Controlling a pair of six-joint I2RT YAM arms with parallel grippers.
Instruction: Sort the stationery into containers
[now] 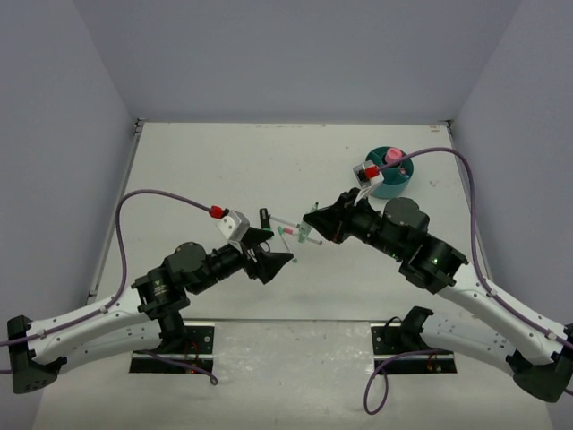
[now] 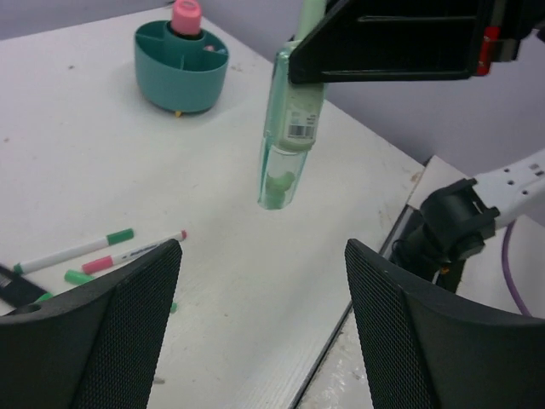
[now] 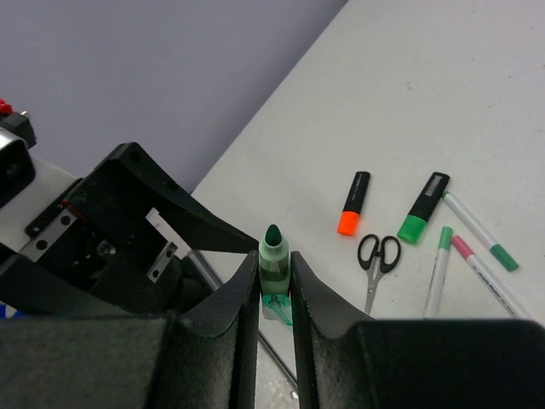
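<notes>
A green-and-white tube point(image 2: 294, 119) with a clear cap end hangs upright in my right gripper, whose fingers press on its sides. My left gripper stands open beside it, nothing between its fingers. On the table lie scissors point(image 3: 375, 262), an orange highlighter point(image 3: 353, 204), a green highlighter point(image 3: 423, 208), two green-capped pens point(image 3: 480, 231) and a pink-capped pen point(image 3: 490, 275). The teal divided container point(image 1: 391, 190) is at the back right with a pink item point(image 2: 186, 17) in it.
Grey walls point(image 1: 286, 63) bound the table's back and sides. The table's back left and centre point(image 1: 242, 161) are bare. Both arms' heads are close together over the pens, the left one low at the front.
</notes>
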